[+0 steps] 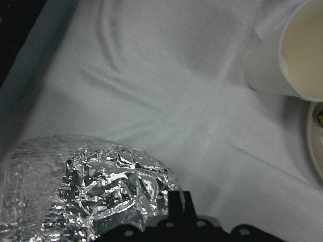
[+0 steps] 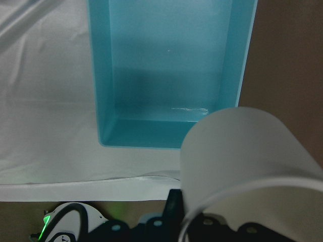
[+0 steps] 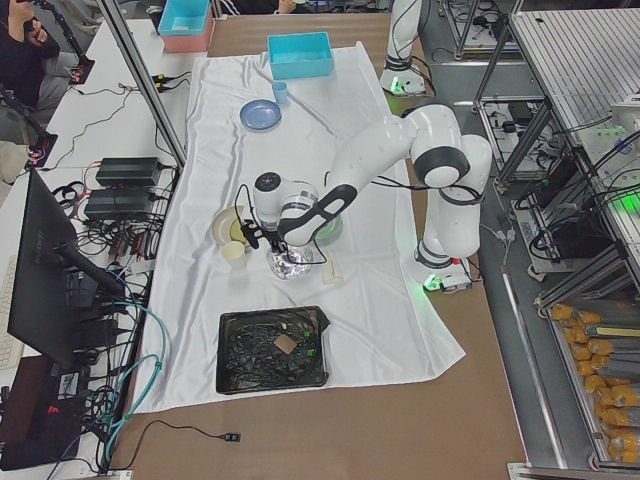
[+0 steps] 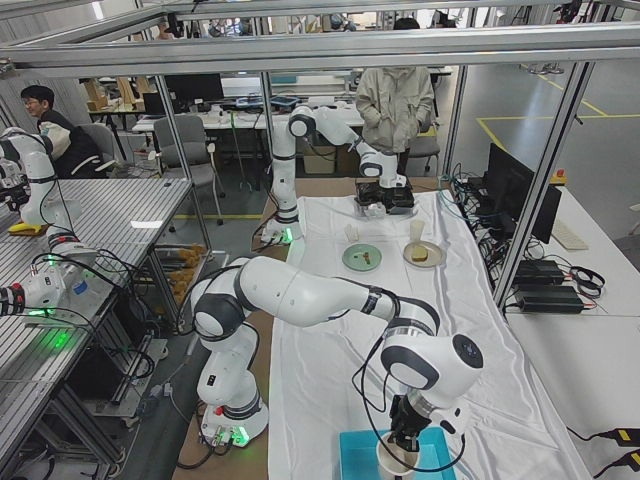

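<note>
My left gripper is low over a crumpled foil piece in clear plastic (image 1: pixel 111 186), beside a white paper cup (image 1: pixel 267 65) and a beige plate (image 3: pixel 222 225); whether it holds the foil is unclear. My right gripper (image 4: pixel 405 425) is shut on a white cup (image 2: pixel 237 146), which is tilted and above the near edge of a turquoise bin (image 2: pixel 166 60). The bin looks empty in the right wrist view.
A black tray (image 3: pixel 250 360) lies at one end of the cloth. A green plate (image 4: pixel 362 256), a blue plate (image 3: pixel 260 114) and a small blue cup (image 3: pixel 280 92) stand on the cloth. The cloth between them is mostly clear.
</note>
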